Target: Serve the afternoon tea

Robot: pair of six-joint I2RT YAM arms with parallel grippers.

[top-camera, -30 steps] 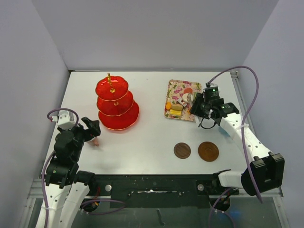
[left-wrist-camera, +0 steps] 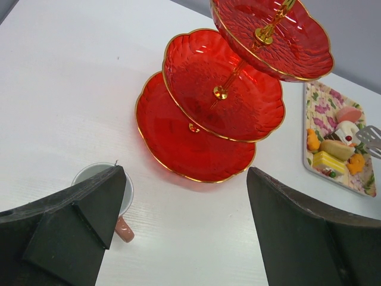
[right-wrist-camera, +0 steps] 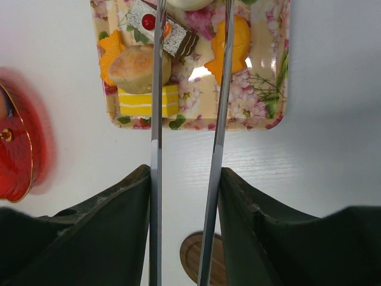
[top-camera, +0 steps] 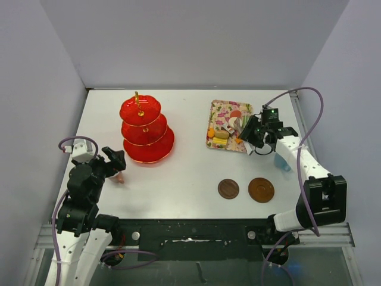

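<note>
The red three-tier stand (top-camera: 149,152) is at the back left. A floral tray (top-camera: 221,110) at the back right holds pastries: a yellow layered cake (right-wrist-camera: 131,104), a bun (right-wrist-camera: 125,68), a chocolate cake slice (right-wrist-camera: 183,43) and orange fish-shaped pieces (right-wrist-camera: 241,42). My right gripper (top-camera: 243,126) hangs over the tray, long metal tong tips part open, running past the top edge of the right wrist view; whether they touch anything is hidden. My left gripper (top-camera: 113,158) stands open above a white cup (left-wrist-camera: 89,173) with a brown handle, left of the stand.
Two round brown coasters (top-camera: 228,189) (top-camera: 261,190) lie at the front right. A pale blue object (top-camera: 282,164) is partly hidden beside the right arm. The table's middle is clear.
My right gripper has shifted slightly rightward and toward the back over the tray, its arm changing pose. The left arm and the objects look unchanged.
</note>
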